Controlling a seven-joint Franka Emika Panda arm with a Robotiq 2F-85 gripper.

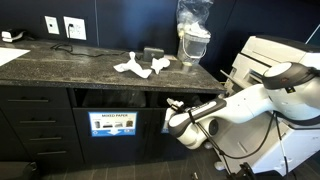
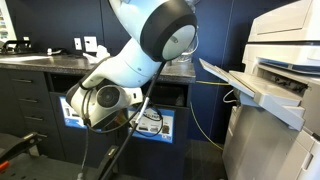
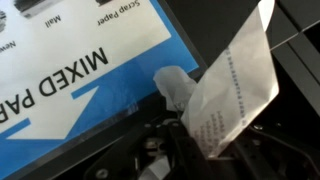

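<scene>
In the wrist view, a creased white paper [image 3: 235, 95] with printed text rises from between the fingers of my gripper, which is shut on it. Beside the paper is a blue-and-white "MIXED PAPER" sign [image 3: 75, 75]. From exterior view 1, my gripper [image 1: 173, 104] is at the front of the cabinet, near the right-hand opening under the counter; the paper is hard to make out there. The arm partly covers the right sign. In exterior view 2 the arm hides the gripper.
Crumpled white papers [image 1: 134, 65], a small dark box [image 1: 153, 52] and a clear bucket [image 1: 193, 45] stand on the dark counter [image 1: 70, 69]. The left opening [image 1: 110, 98] is above another mixed paper sign [image 1: 113, 124]. A large printer [image 2: 275, 80] stands on the right.
</scene>
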